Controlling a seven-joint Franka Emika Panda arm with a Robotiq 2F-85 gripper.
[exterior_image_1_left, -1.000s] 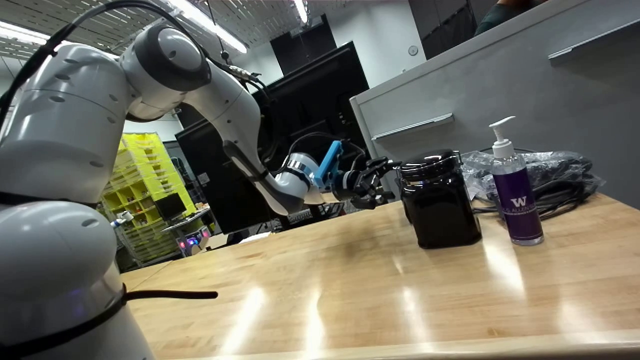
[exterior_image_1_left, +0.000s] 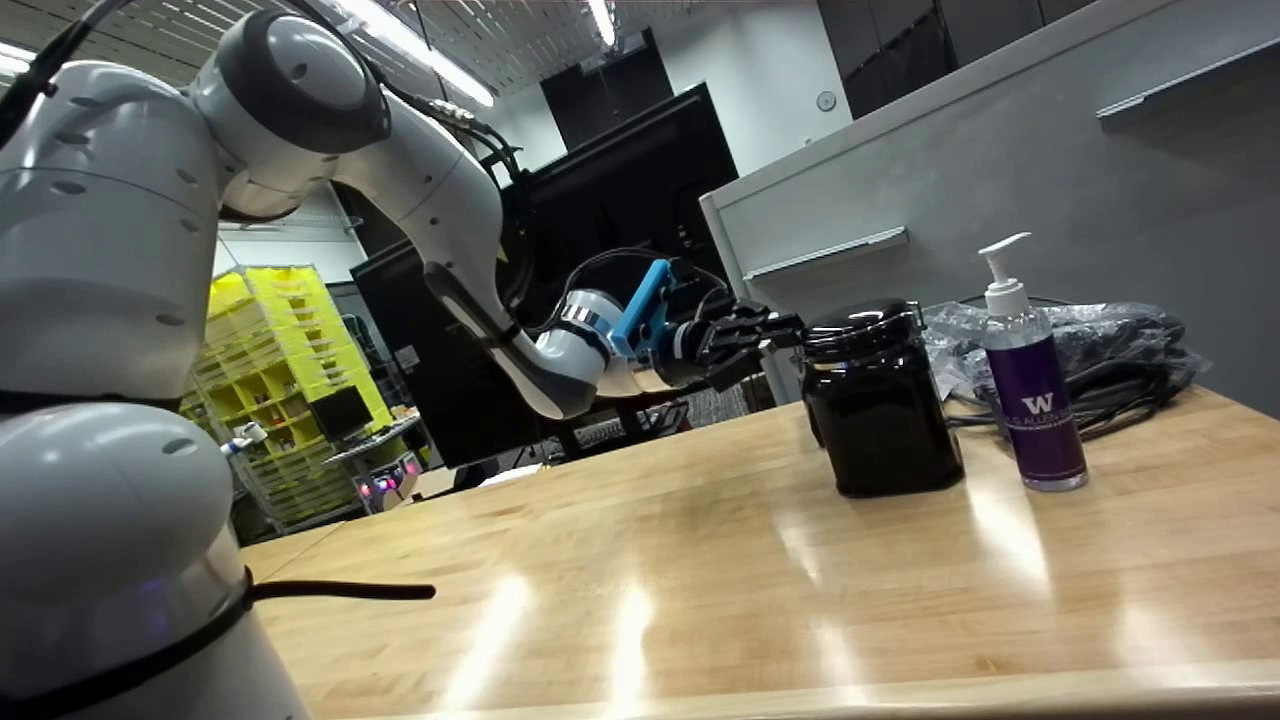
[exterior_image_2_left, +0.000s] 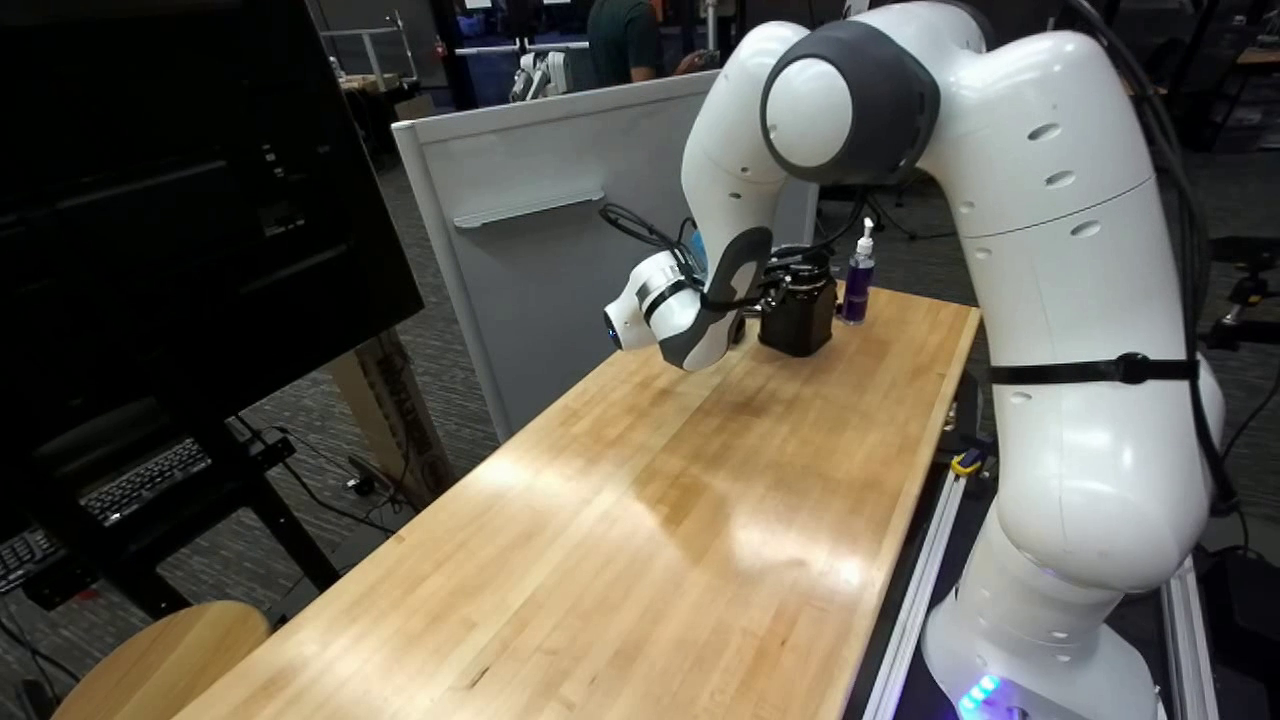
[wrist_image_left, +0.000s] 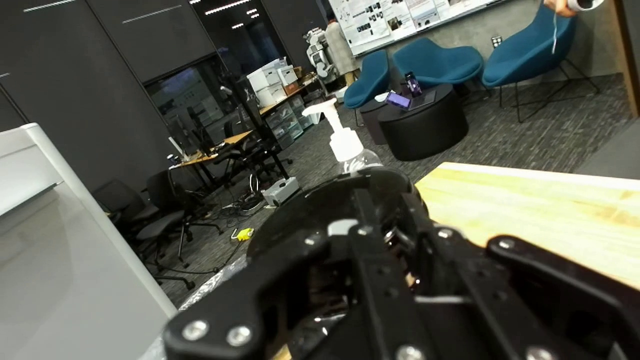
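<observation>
A glossy black lidded jar (exterior_image_1_left: 882, 402) with a metal clasp stands upright on the wooden table. My gripper (exterior_image_1_left: 789, 330) is at the jar's near-top side, level with the lid. From the wrist view, the fingers (wrist_image_left: 364, 210) reach up against the dark lid (wrist_image_left: 300, 210), with a narrow gap between them. Shiny clasp metal (wrist_image_left: 393, 237) shows in or behind that gap; whether the fingers touch it I cannot tell. The fingers are only partly open. In the second exterior view, the forearm partly hides the gripper beside the jar (exterior_image_2_left: 798, 318).
Just beyond the jar stands a clear pump bottle (exterior_image_1_left: 1038, 396) with a purple label. Plastic-wrapped black cables (exterior_image_1_left: 1116, 360) lie behind it, close to the grey partition (exterior_image_1_left: 960, 180). Most of the table (exterior_image_2_left: 576, 516) toward the robot's base is bare.
The fingers, spread wide a second ago, are now closer together beside the lid. The arm's upper links have shifted left in view. The jar and bottle have not moved.
</observation>
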